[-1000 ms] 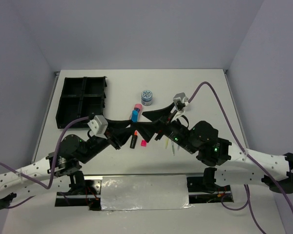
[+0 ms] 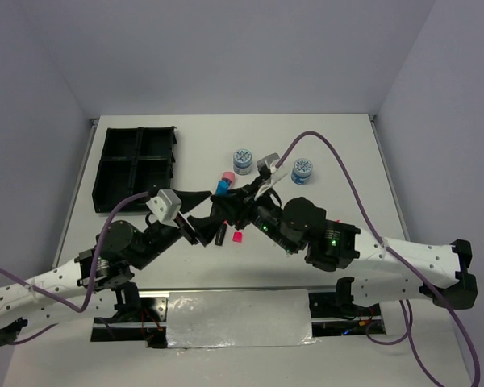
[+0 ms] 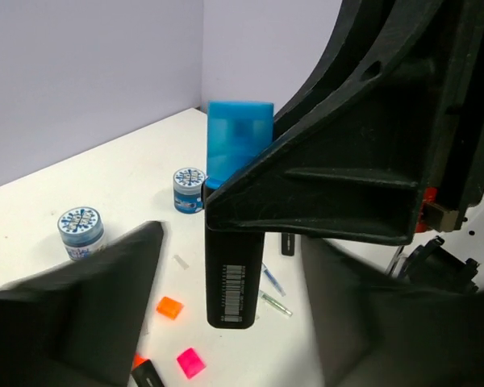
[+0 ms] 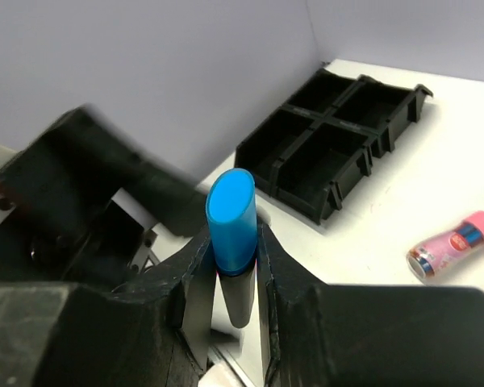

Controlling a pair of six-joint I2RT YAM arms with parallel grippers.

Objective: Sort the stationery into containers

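Observation:
A black marker-like item with a blue cap (image 3: 239, 141) and a barcode on its black body (image 3: 235, 278) stands upright in the air. My right gripper is shut on it, seen in the right wrist view with the cap rising above the fingers. My left gripper has its two blurred fingers apart on either side of the body's lower end, with gaps showing. In the top view, the left gripper (image 2: 198, 213) meets the right gripper (image 2: 228, 203) over the table's middle. At the back left sits the black compartment tray (image 2: 135, 167), its compartments looking empty.
Two blue-labelled jars (image 2: 242, 160) stand towards the back. A pink-capped bottle (image 4: 456, 244) lies on the table. A black item (image 2: 220, 235), a pink cube (image 3: 190, 363), an orange piece (image 3: 169, 307) and pens (image 3: 275, 303) lie below the grippers. The table's back right is mostly clear.
My right gripper came in from the right and closed on the blue-capped item. The left gripper's fingers have since spread apart around it, the arm staying nearly in place.

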